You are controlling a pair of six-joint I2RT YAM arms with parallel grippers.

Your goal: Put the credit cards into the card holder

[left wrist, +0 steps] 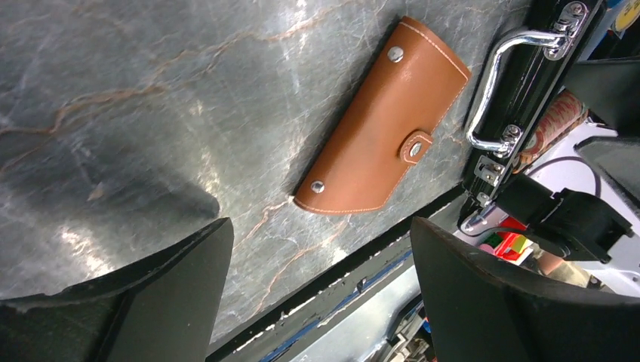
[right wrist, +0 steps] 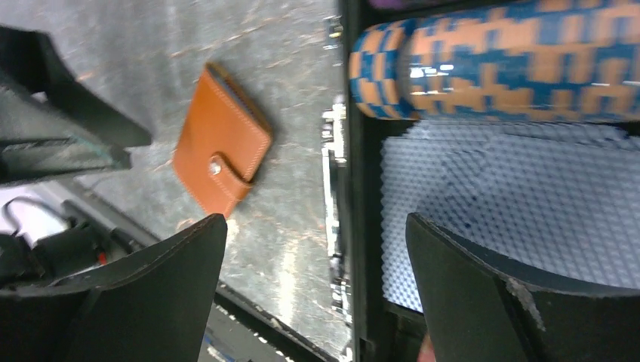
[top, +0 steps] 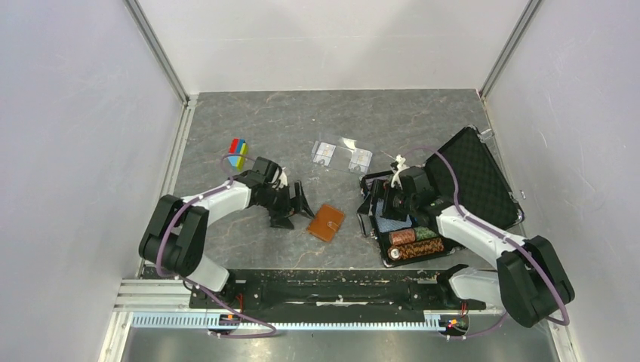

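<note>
The brown leather card holder (top: 326,222) lies on the grey tabletop, its snap tab closed in the left wrist view. My left gripper (top: 300,219) is just left of it with fingers apart, nothing between them; in that view the holder (left wrist: 385,121) lies beyond the fingertips. Over the left side of the open case, toward the back, my right gripper (top: 375,208) stands open and empty. A small stack in red, blue and yellow (top: 238,153) sits at the far left; whether these are the cards I cannot tell. Two pale squares in a clear sheet (top: 342,154) lie at the back.
The black case (top: 392,262) stands open on the right, lid leaning back, packed with patterned cylinders (right wrist: 498,64) and a blue-grey textured item (right wrist: 513,196). Its metal handle (left wrist: 489,79) faces the holder. The back of the table is largely free.
</note>
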